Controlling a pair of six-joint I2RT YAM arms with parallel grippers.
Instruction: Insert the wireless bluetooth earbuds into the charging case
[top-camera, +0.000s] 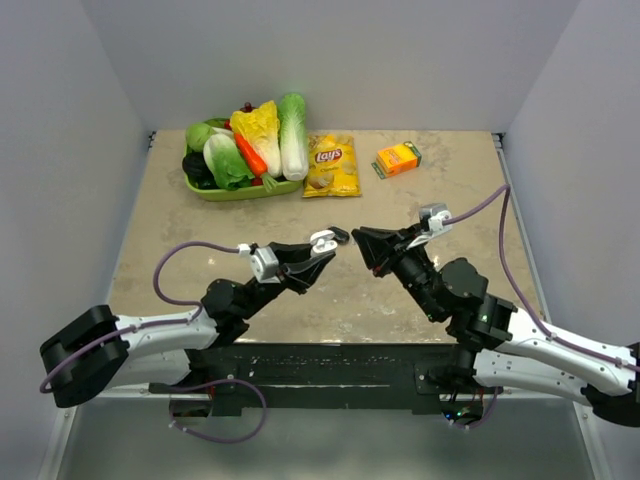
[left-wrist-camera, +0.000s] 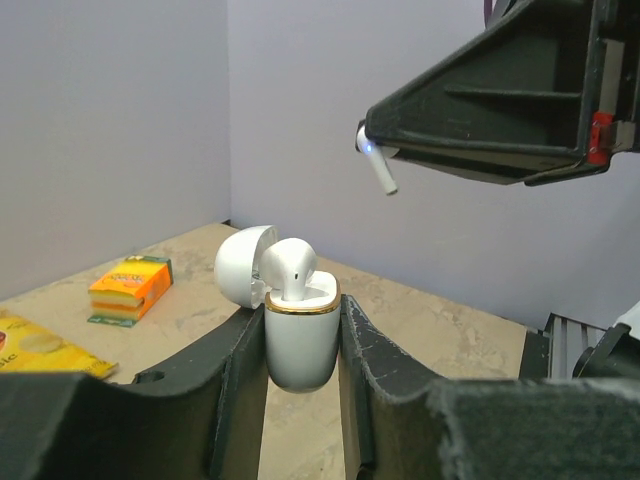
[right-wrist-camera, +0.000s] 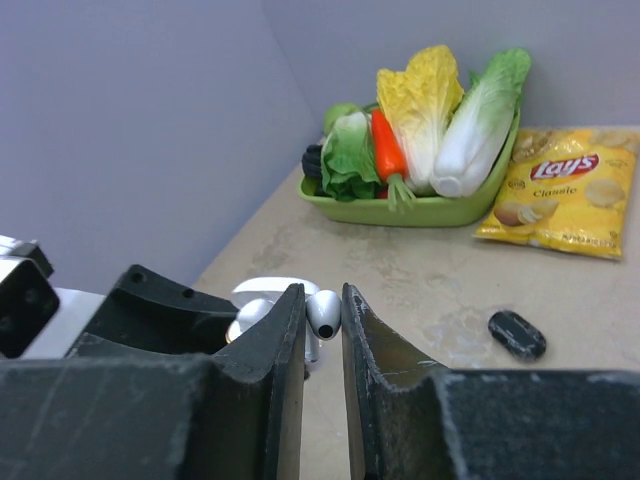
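Observation:
The white charging case is held upright with its lid open, my left gripper shut on it; one earbud sits in it. My right gripper is shut on a second white earbud, whose stem hangs below the fingertip in the left wrist view. It is above and to the right of the case, apart from it. A dark oval object lies on the table beyond.
A green basket of vegetables, a Lays bag and an orange box lie at the back of the table. The table's right part is clear.

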